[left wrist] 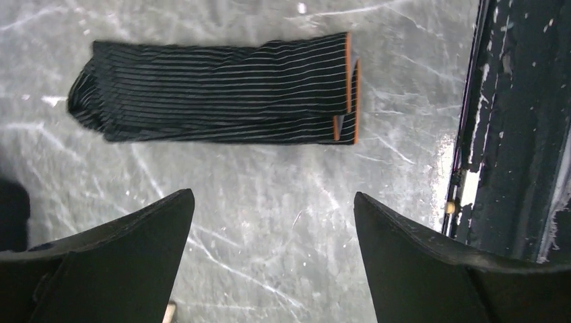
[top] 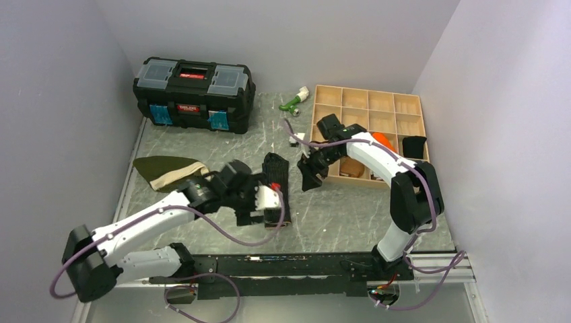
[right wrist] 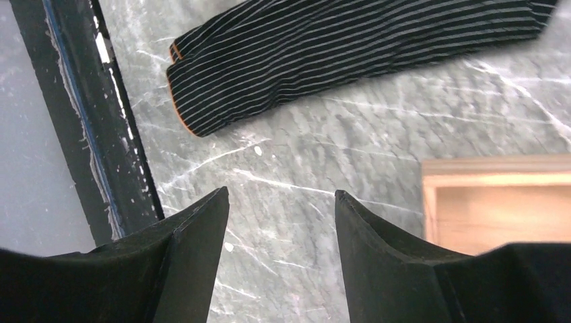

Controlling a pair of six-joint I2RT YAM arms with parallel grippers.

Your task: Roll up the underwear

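A dark striped pair of underwear with orange edging [left wrist: 222, 84] lies folded into a long strip on the marble table, upright in the top view and partly hidden there by my left arm. My left gripper is open above it, with the cloth in front of its fingertips in the left wrist view. My right gripper is part open, right of the strip near the wooden organizer, with bare table between its fingers.
A wooden compartment box [top: 367, 101] with coloured cloths stands at the right. A black toolbox [top: 192, 94] sits at the back left. An olive cloth [top: 161, 168] lies at the left, and a green object [top: 294, 99] at the back middle.
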